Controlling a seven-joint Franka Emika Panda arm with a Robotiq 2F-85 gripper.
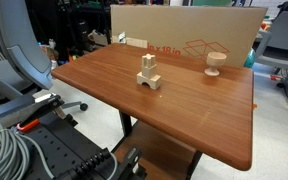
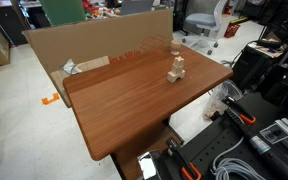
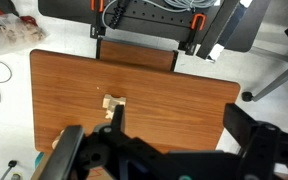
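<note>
A small stack of pale wooden blocks point(image 1: 148, 78) stands upright near the middle of the brown table, also visible in exterior view 2 as a block stack point(image 2: 176, 71). From above, the wrist view shows the blocks point(image 3: 112, 102) left of centre. A pale cup-shaped object point(image 1: 215, 62) is at the back of the table, near the cardboard. My gripper hangs high over the table, its dark fingers spread wide at the wrist view's lower edge. Only bare wood shows between them. The gripper cannot be made out in the exterior views.
A tall cardboard panel point(image 1: 189, 32) borders the table's back edge. Much of the wooden tabletop point(image 2: 122, 105) is clear. A black stand with cables point(image 1: 9, 145) lies beside the table's front side, and an office chair point(image 2: 206, 20) is beyond the table.
</note>
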